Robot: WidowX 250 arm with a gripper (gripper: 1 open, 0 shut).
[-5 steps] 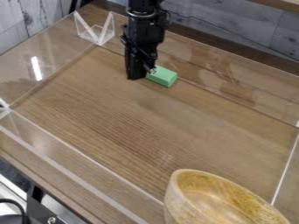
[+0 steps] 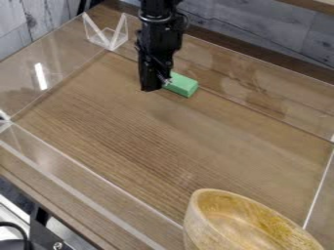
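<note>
My gripper (image 2: 154,76) hangs low over the upper middle of the wooden table (image 2: 144,146), its dark fingers pointing down. A green block (image 2: 182,85) lies just to the right of the fingers, partly behind them. Whether the fingers touch it, or stand open or shut, is hard to tell.
A large pale yellow bowl (image 2: 245,223) sits at the bottom right. A clear plastic object (image 2: 107,29) stands at the back left. The rest of the middle and right of the table is clear. Dark cables lie off the lower-left edge.
The gripper has shifted very slightly; otherwise the scene looks the same.
</note>
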